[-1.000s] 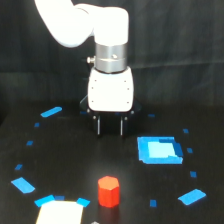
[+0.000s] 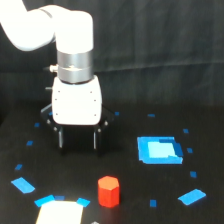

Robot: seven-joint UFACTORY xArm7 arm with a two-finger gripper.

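Observation:
A white arm reaches down from the upper left, and its gripper (image 2: 79, 149) hangs over the left part of the dark table. The two thin fingers (image 2: 61, 138) stand apart, with nothing visible between them, so it is open. In front of it and to its right, clear of the fingers, a red block (image 2: 108, 191) rests on the table. To the right lies a blue square tray or frame (image 2: 143, 146) with a pale, bright inside.
A cream-coloured object (image 2: 60, 213) is cut off by the bottom edge, with a small grey piece (image 2: 95, 223) beside it. Blue tape strips (image 2: 192, 197) and small blue marks lie around the table. The table between block and tray looks clear.
The gripper has moved left and lower, and its fingers look wider apart. It now covers a blue strip at the back left. The red block and blue tray have not moved.

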